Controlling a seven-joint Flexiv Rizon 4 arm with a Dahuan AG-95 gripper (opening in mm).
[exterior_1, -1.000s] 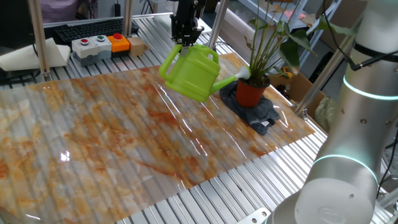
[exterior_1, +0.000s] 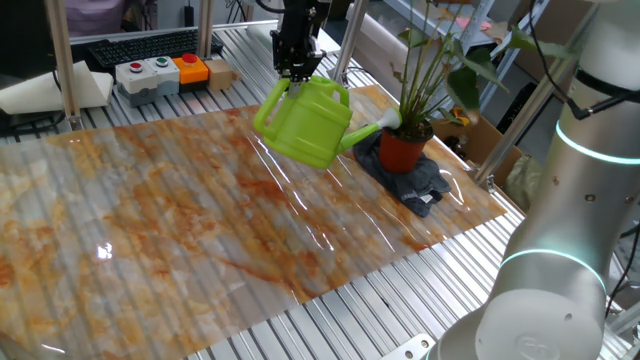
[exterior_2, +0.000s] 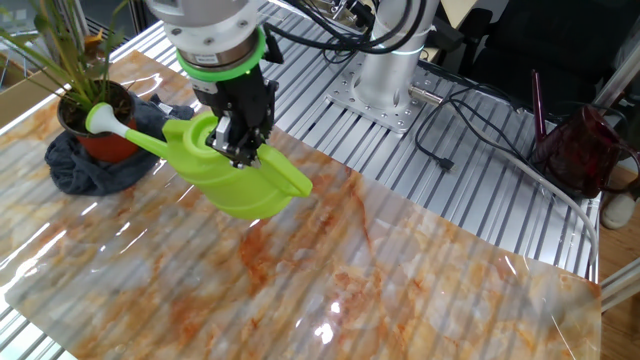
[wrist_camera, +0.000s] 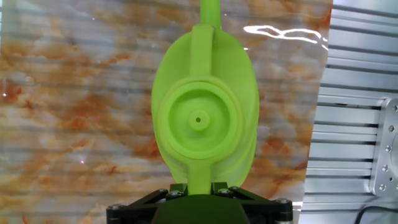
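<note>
My gripper is shut on the handle of a bright green watering can (exterior_1: 310, 125). In the wrist view the green handle strap runs between the two black fingers, with the can's round top opening just beyond. The can hangs above the marbled sheet, tilted somewhat towards its spout. Its pale spout head (exterior_2: 103, 118) is close to the plant pot (exterior_1: 402, 150), at the rim or just above it; whether they touch I cannot tell. The reddish-brown pot holds a leafy plant (exterior_1: 440, 75) and stands on a dark cloth (exterior_1: 425, 185).
The glossy marbled sheet (exterior_1: 130, 230) is bare over most of its area. Button boxes (exterior_1: 150, 80) and a keyboard (exterior_1: 140, 48) lie beyond its back edge. A dark red jug (exterior_2: 585, 150) and loose cables (exterior_2: 470, 125) are near the robot's base.
The watering can and my gripper have sunk slightly and shifted a touch left in exterior view 1. My grip on the handle looks the same; the pot has not moved.
</note>
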